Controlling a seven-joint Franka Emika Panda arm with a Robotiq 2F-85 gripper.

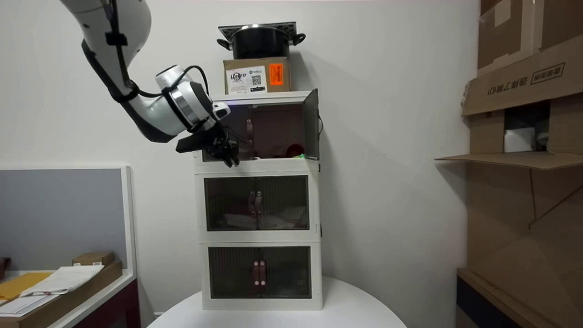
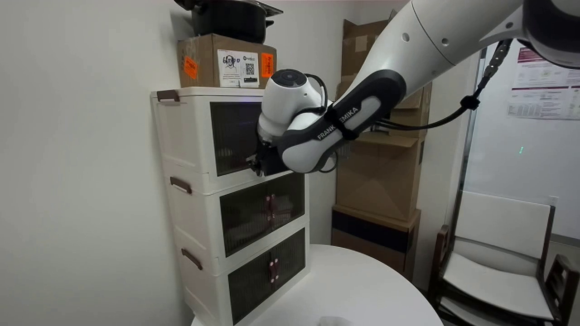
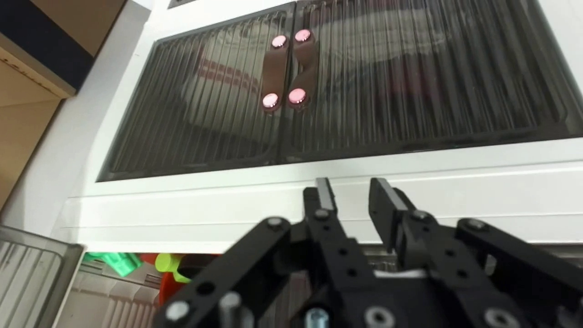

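Observation:
My gripper is part open, its two fingertips apart with nothing between them. In exterior view 1 the gripper points down and to the right, in front of the lower edge of the top compartment. The white cabinet has three levels with dark doors. On the top level the right door stands swung open, while the left door looks closed and is partly behind the arm. The middle doors, with brown strap handles, are closed. Green and red items lie inside the top compartment.
A cardboard box and a black pot sit on top of the cabinet. The cabinet stands on a round white table. Large cardboard boxes are off to the right, with free room between.

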